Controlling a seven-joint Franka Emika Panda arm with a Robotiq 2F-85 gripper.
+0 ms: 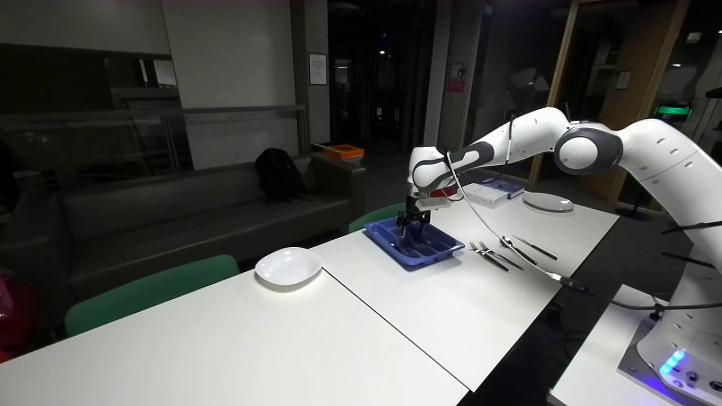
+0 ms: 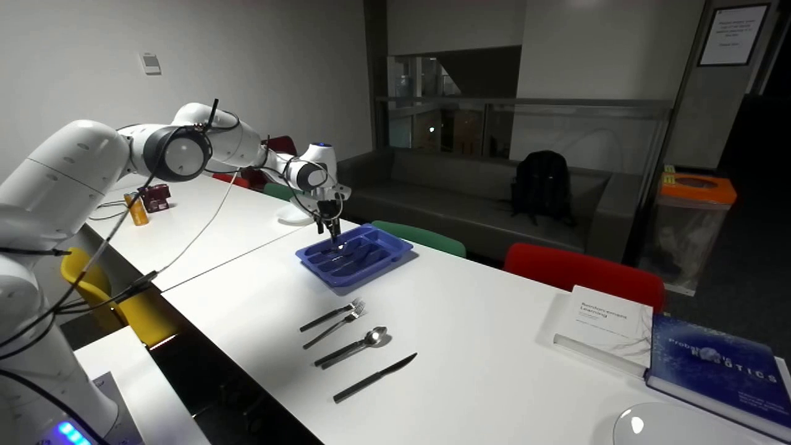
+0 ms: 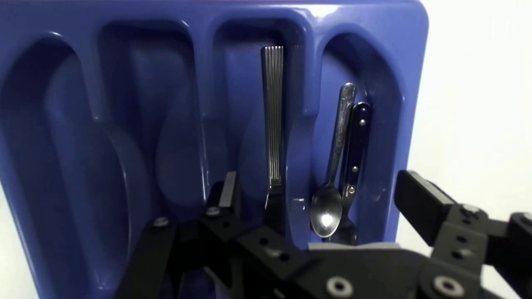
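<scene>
Over the blue cutlery tray point(image 3: 416, 64) my gripper stands open, its fingers wide apart. Between and below them, in the tray's right-hand compartment in the wrist view, lie a metal spoon point(image 3: 326, 211) and a dark riveted handle point(image 3: 356, 144). One compartment to the left holds a ribbed metal handle point(image 3: 273, 109); its lower end disappears behind the gripper. The two leftmost compartments look empty where they show. In exterior view 2 the gripper point(image 2: 330, 230) is low at the tray's far left side; contact cannot be made out.
Beside the tray lie forks point(image 2: 334, 324), spoons point(image 2: 356, 348) and a knife point(image 2: 374, 378) on the white table. A white bowl point(image 1: 289, 266) stands past the tray. Books point(image 2: 715, 363) and a plate point(image 1: 548, 202) occupy the other end. A loose cable point(image 1: 487, 226) hangs from the arm.
</scene>
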